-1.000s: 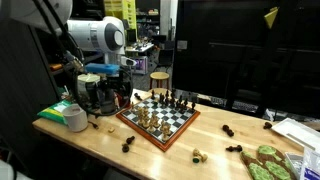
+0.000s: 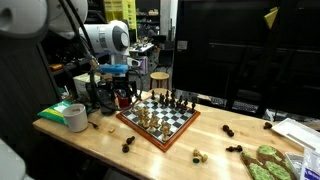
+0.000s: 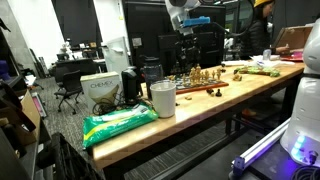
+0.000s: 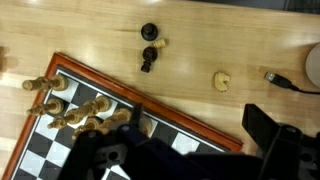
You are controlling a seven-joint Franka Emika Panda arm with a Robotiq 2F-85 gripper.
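A chessboard (image 2: 184,122) with a brown border lies on the wooden table, light and dark pieces standing on it. In the wrist view several light pieces (image 4: 88,108) crowd the board's corner at upper left. My gripper stands open above the table, its dark fingers spread wide with nothing between them; one finger overlaps the board's edge. Off the board, a dark piece (image 4: 150,32) and another dark piece (image 4: 149,60) lie by a small light piece (image 4: 162,43). A light piece (image 4: 221,79) sits alone on bare wood.
A white cup (image 2: 76,118) stands at the table's left end, near a green bag (image 3: 120,124). A black cable (image 4: 290,83) reaches in from the right in the wrist view. At the far right lie a white tray (image 2: 298,132) and a green-patterned item (image 2: 265,165).
In exterior view 1 the arm has shifted slightly to the right, near the left end of the board. The board and the loose pieces look unmoved.
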